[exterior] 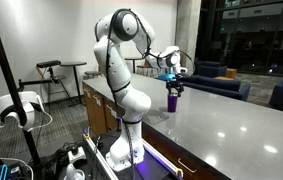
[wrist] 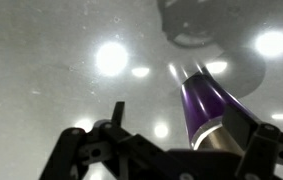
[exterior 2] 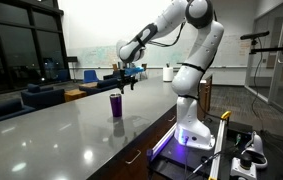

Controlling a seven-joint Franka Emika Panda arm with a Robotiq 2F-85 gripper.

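A purple cup (exterior: 172, 103) stands upright on the glossy grey table, near its side closest to the arm's base. In the second exterior view the same cup (exterior 2: 116, 104) is beneath my gripper (exterior 2: 115, 84). The wrist view has the purple cup (wrist: 199, 101) right of centre, its pale rim and metallic inside partly hidden behind the right finger (wrist: 237, 122). My gripper is open, its two black fingers wide apart. Only tabletop and part of the cup's side show in the gap; the fingers do not grip the cup.
The shiny table (exterior: 226, 125) is wide and bare around the cup, with bright lamp reflections. A drawer front (exterior: 161, 165) runs below its near edge. Sofas (exterior: 216, 85) and a small side table (exterior: 63, 68) stand in the background.
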